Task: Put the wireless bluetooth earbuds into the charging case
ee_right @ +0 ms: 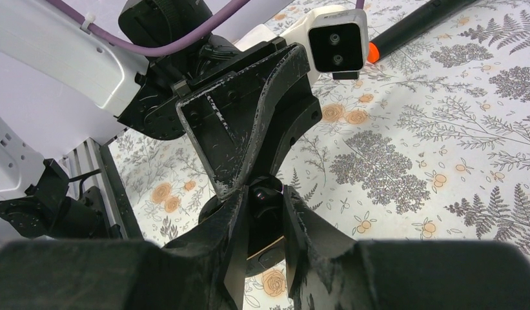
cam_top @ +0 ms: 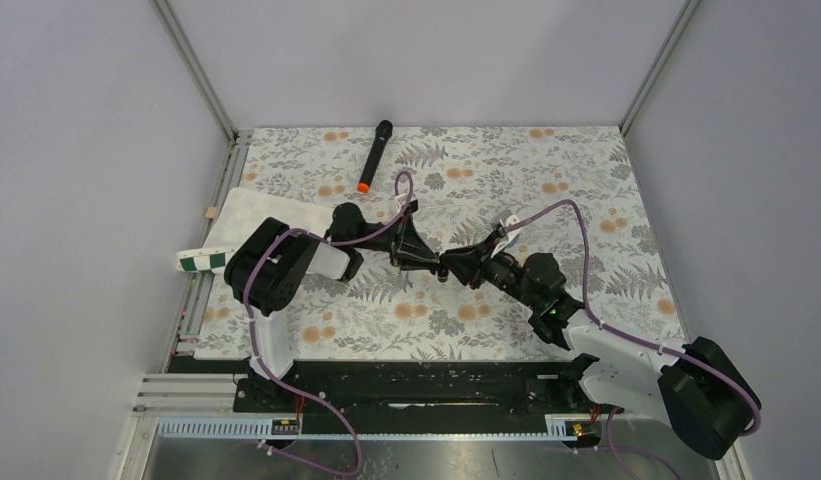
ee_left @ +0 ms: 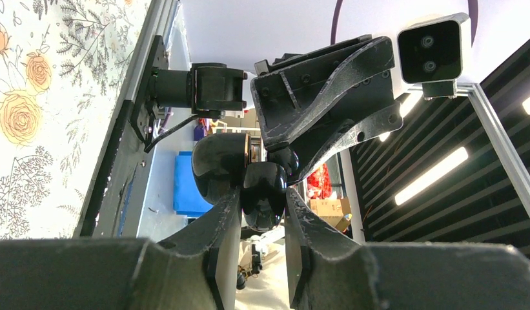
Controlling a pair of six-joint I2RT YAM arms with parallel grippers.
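My two grippers meet above the middle of the flowered table. My left gripper (cam_top: 434, 262) is shut on a glossy black piece (ee_left: 263, 194), seen between its fingertips in the left wrist view. Beside and behind it is the open black charging case (ee_left: 218, 165), at my right gripper (cam_top: 448, 259). In the right wrist view a glossy black piece (ee_right: 265, 208) sits between the right gripper's fingers, with the case's body partly hidden behind them. Whether the earbud is seated in the case I cannot tell.
A black microphone (cam_top: 376, 155) with an orange end lies at the back middle of the table. A white board (cam_top: 251, 210) with a green-and-white item (cam_top: 201, 261) is at the left. The table's right side is clear.
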